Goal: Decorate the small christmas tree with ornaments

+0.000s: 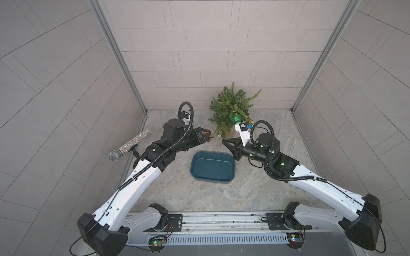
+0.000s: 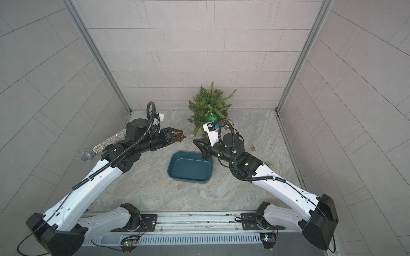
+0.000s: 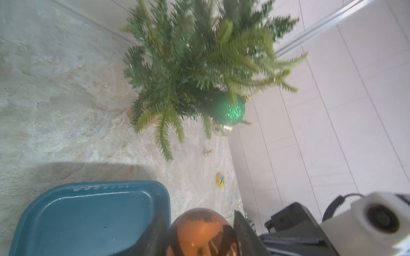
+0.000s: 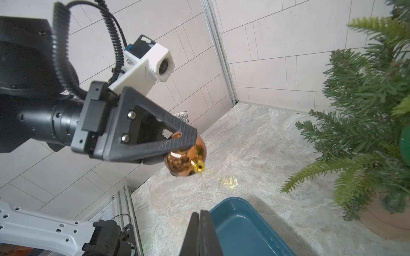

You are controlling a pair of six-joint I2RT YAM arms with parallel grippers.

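Note:
A shiny copper ornament point(image 4: 183, 161) sits between the fingers of my left gripper, which is shut on it. Its gold cap point(image 4: 198, 166) points away from the fingers, and a thin, blurred gold loop hangs there. My right gripper is shut with nothing between its fingers, well apart from the loop. In the top left view the two grippers face each other across a gap in front of the small tree point(image 1: 230, 106). On the tree's front hangs a glittery green ball point(image 3: 228, 110), with a gold ball point(image 3: 222, 129) just below it.
A blue-green tray point(image 1: 212, 166) lies empty below the grippers. Small items on the right of the table include a gold piece point(image 2: 253, 148) and a yellow-blue one point(image 3: 220, 179). A glittery microphone point(image 1: 130, 145) stands at the left.

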